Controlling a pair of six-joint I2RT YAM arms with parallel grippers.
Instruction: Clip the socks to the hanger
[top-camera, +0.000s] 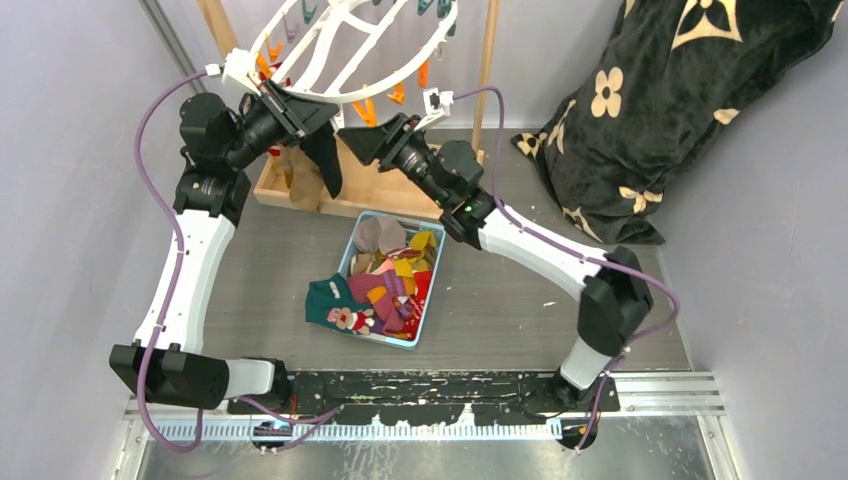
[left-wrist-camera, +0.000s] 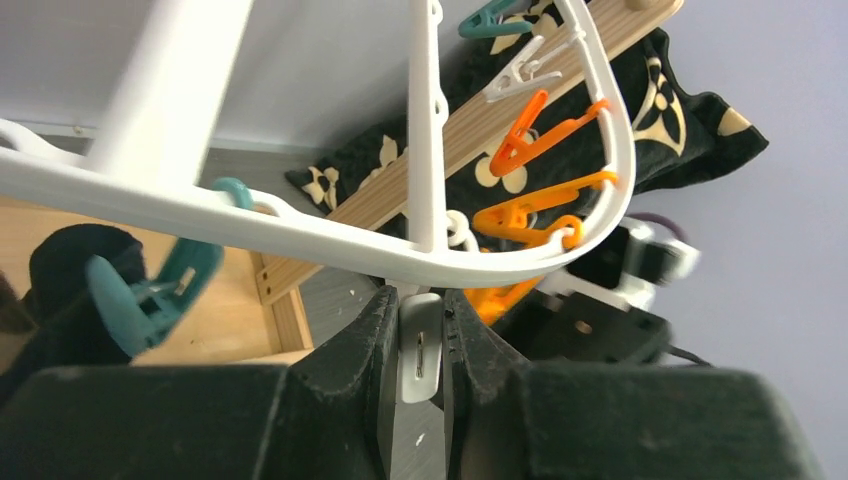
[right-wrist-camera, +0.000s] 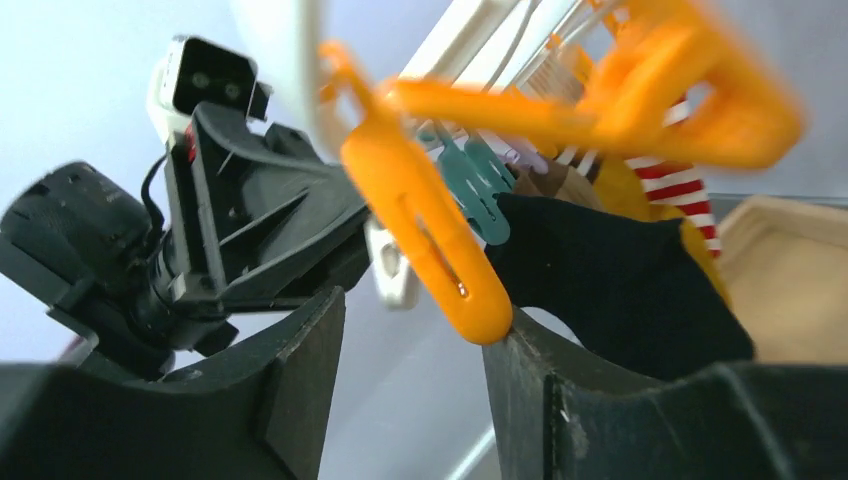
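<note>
The white hanger (top-camera: 371, 86) with coloured clips fills the top of the top view. My left gripper is shut on a white clip (left-wrist-camera: 420, 335) under the hanger's rim. My right gripper stands part open just beside it, below an orange clip (right-wrist-camera: 430, 240) that hangs in front of its fingers. A dark sock (right-wrist-camera: 610, 285) hangs from the hanger near teal clips (right-wrist-camera: 475, 190), with striped and yellow ones behind. Loose socks (top-camera: 390, 300) lie in a blue bin on the floor.
A wooden box frame (top-camera: 400, 190) stands behind the bin. A large dark patterned cushion (top-camera: 660, 120) fills the back right. Grey floor (top-camera: 500, 310) is clear right of the bin; walls close in on both sides.
</note>
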